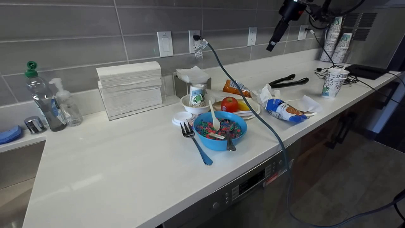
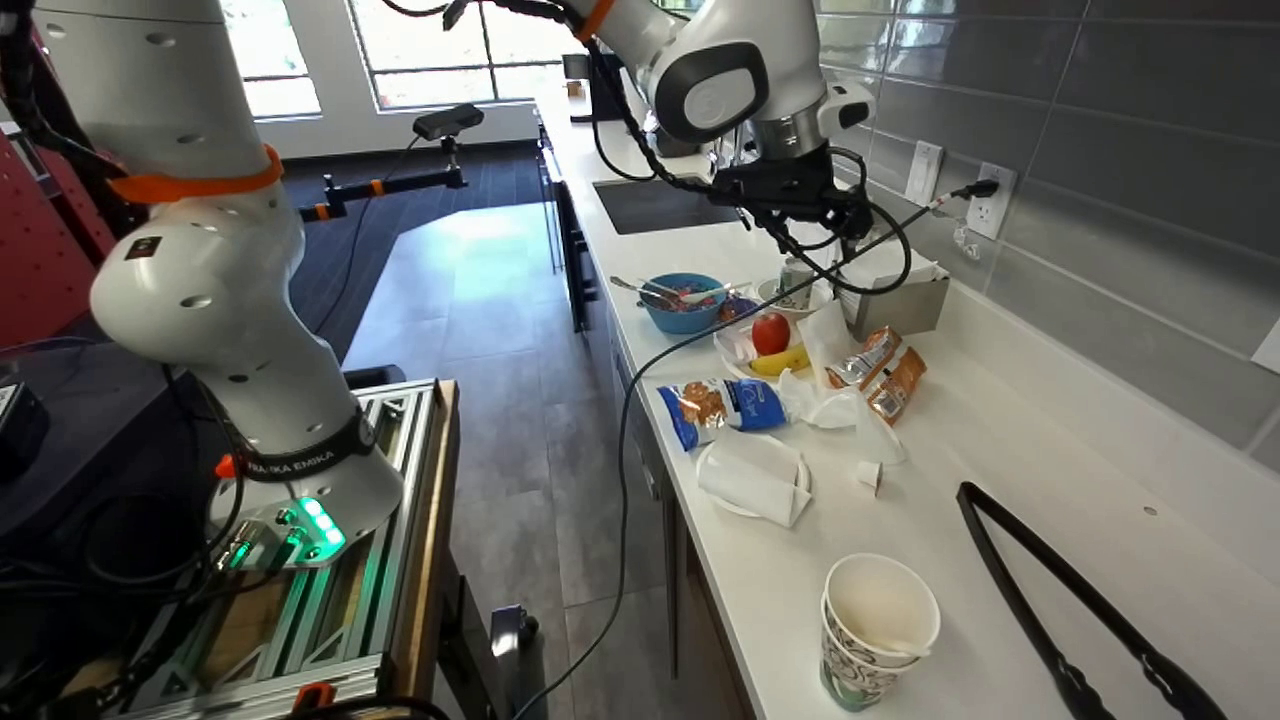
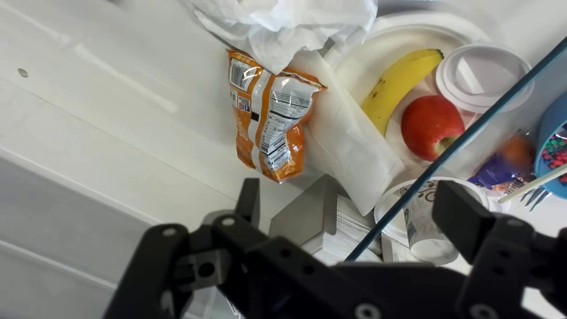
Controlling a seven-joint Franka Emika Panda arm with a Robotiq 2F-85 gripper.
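Note:
My gripper is open, its two dark fingers wide apart in the wrist view with nothing held. It hangs above the counter near the tiled wall in exterior view 1. Below it in the wrist view lies an orange snack bag, partly under crumpled white paper. Beside it a banana and a red apple rest on a white plate. A blue bowl of coloured pieces holds spoons, and a fork lies next to it. A blue snack bag lies to the right.
A dark cable runs from the wall outlet across the counter, passing over the plate area. Napkin stacks, black tongs and paper cups stand or lie around. The counter's left front is clear.

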